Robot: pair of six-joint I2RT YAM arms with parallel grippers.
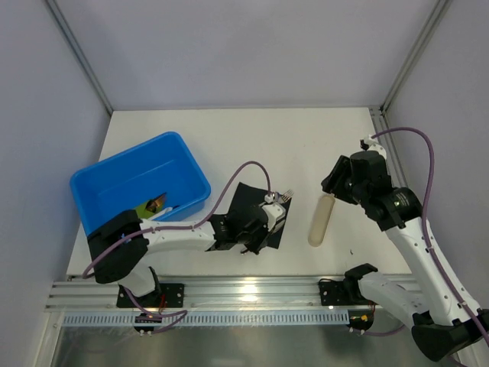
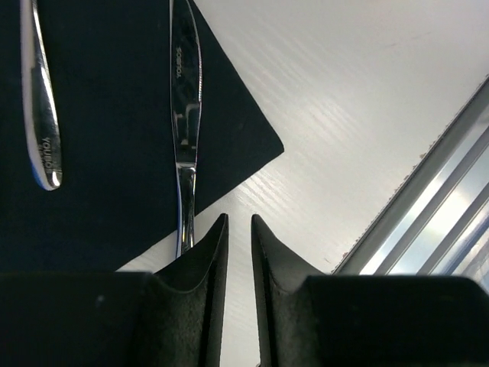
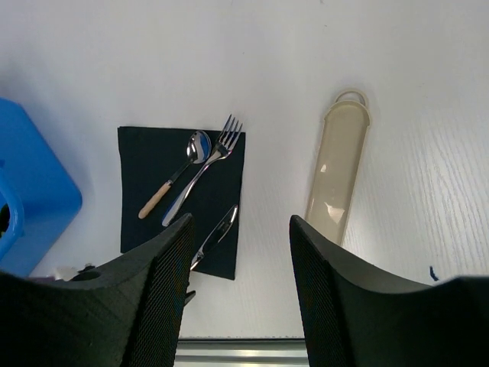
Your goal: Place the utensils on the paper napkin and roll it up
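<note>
The dark napkin (image 3: 140, 177) lies flat on the table, with a spoon (image 3: 201, 145), a fork (image 3: 205, 168) and a knife (image 3: 218, 232) on it. In the left wrist view the knife (image 2: 185, 115) slants with its handle (image 2: 186, 199) reaching past the napkin's edge, its end hidden by a finger. My left gripper is over bare table just beside that handle, its fingers narrowly apart and empty. To the right of the napkin, over the table, my right gripper is open and holds nothing.
A blue bin (image 1: 145, 153) takes up the table's left side, with a green item (image 1: 143, 209) inside. The beige holder (image 3: 336, 168) rests right of the napkin. A metal rail (image 1: 244, 290) borders the front. The table behind the napkin is clear.
</note>
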